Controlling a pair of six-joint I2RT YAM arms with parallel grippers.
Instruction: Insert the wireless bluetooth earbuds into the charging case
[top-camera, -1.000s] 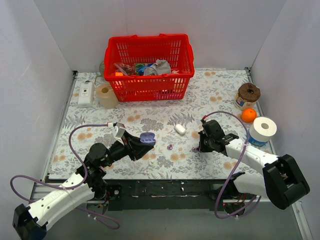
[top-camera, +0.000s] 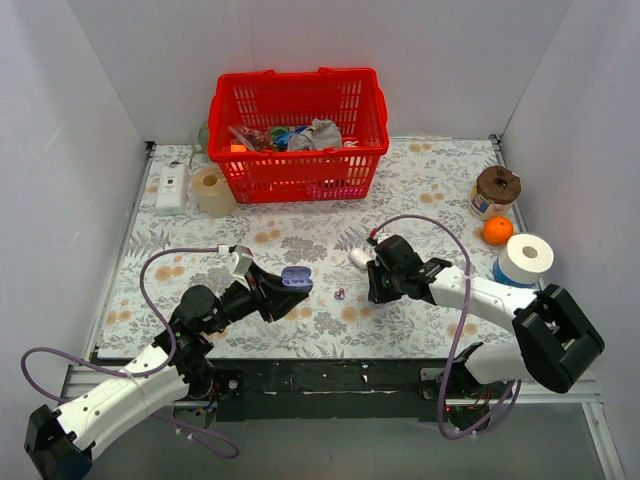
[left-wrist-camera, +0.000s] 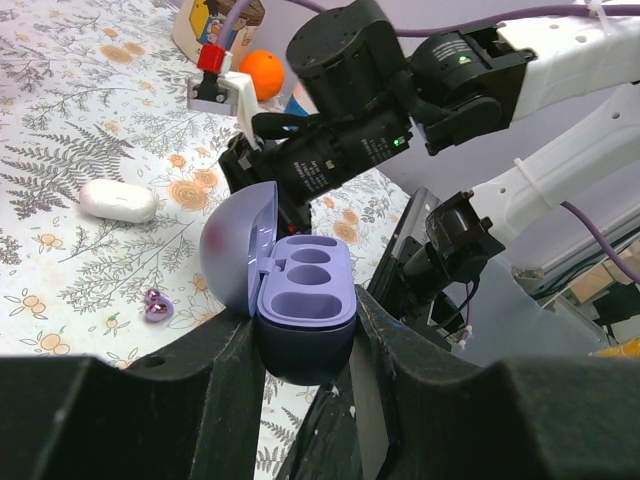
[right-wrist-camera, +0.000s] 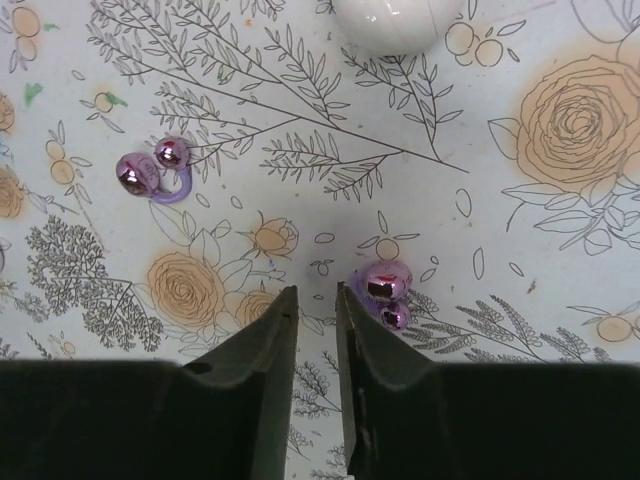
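The purple charging case (left-wrist-camera: 308, 275), lid raised and its wells empty, is gripped upright by my left gripper. In the top view this case (top-camera: 297, 279) hangs at the left-centre, over the table. Two purple earbuds with shiny ends lie on the cloth in the right wrist view. One earbud (right-wrist-camera: 155, 173) is at the upper left, well clear of my fingers. The other earbud (right-wrist-camera: 385, 290) lies just beyond the tip of the right-hand finger. My right gripper is part open above the cloth, with only a narrow gap and nothing between its fingers.
A white rounded object (top-camera: 359, 258) lies near the right gripper. A red basket (top-camera: 300, 170) stands at the back. Along the right side are a jar (top-camera: 494, 192), an orange (top-camera: 497, 231) and a tape roll (top-camera: 524, 260). The cloth around the earbuds is otherwise clear.
My right arm has moved left across the table, closer to the white object, and now hides the earbud it was beside. The left gripper and the case have stayed still.
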